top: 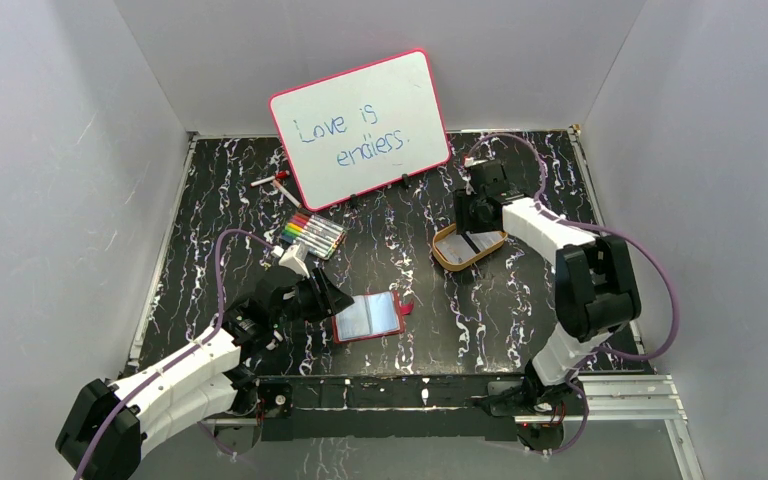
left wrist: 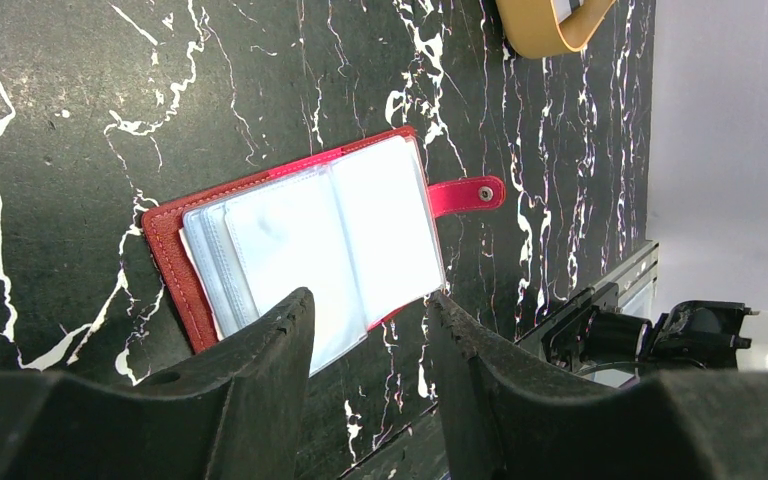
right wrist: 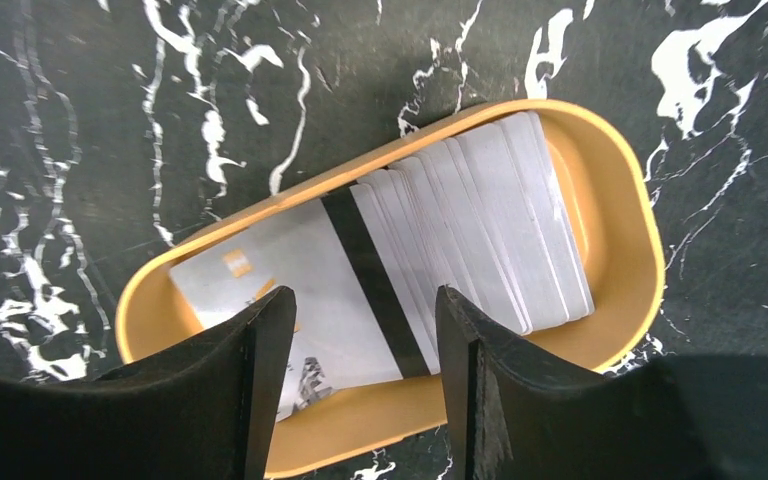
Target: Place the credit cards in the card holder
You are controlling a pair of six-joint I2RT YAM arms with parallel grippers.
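Note:
An open red card holder (top: 368, 315) with clear sleeves and a snap strap lies on the black marbled table; it fills the middle of the left wrist view (left wrist: 380, 230). My left gripper is over its near edge, part open, nothing between its fingers. At the right, a tan tray (top: 450, 260) holds a fanned stack of credit cards (right wrist: 480, 220), one with a black stripe (right wrist: 370, 280). My right gripper stands open above the tray, nothing held.
A whiteboard (top: 360, 125) lies at the back, with loose markers and a pack of coloured markers (top: 312, 235) left of centre. Bare table lies between the card holder and the tray.

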